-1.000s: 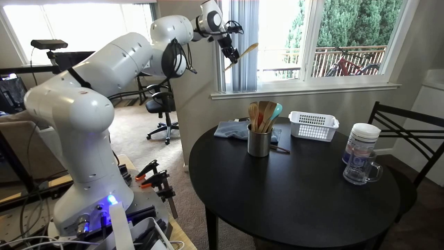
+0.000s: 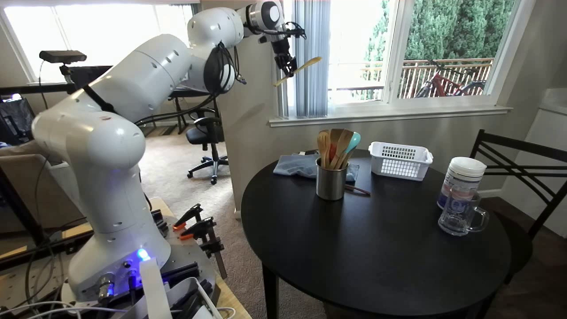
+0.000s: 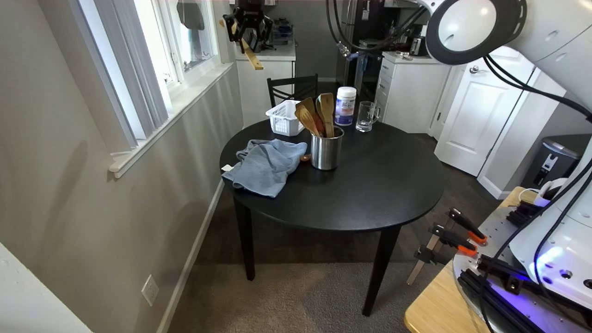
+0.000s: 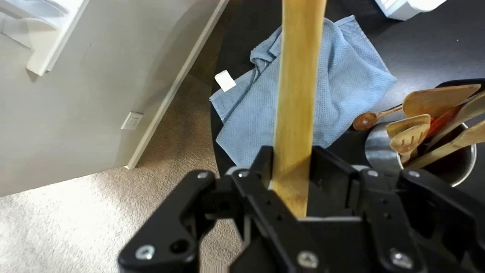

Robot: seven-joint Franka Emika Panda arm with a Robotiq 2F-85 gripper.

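Note:
High above the table's far left side, my gripper (image 2: pixel 289 73) is shut on a wooden utensil (image 2: pixel 311 63). The utensil's flat, pale handle (image 4: pixel 298 100) runs up between the two fingers in the wrist view, and its upper end goes out of the frame. In exterior view 2 the utensil (image 3: pixel 250 55) slants down out of the gripper (image 3: pixel 248 41). A steel canister (image 2: pixel 330 183) full of wooden spoons and spatulas, plus a turquoise one, stands upright on the black table (image 2: pixel 372 255). Behind the canister lies a crumpled blue cloth (image 3: pixel 269 165).
A white basket (image 2: pixel 402 161) stands at the table's back. On the right are a white-lidded tub (image 2: pixel 463 175) and a clear glass mug (image 2: pixel 457 215). Beside the canister rests a wooden spoon (image 4: pixel 366 121). The wall and window sill (image 2: pixel 390 117) are close to the gripper; the table's front is clear.
In exterior view 1 my gripper and the utensil have shifted left, and the hand now points more straight down. The utensil lies somewhat flatter. Things on the table have stayed put.

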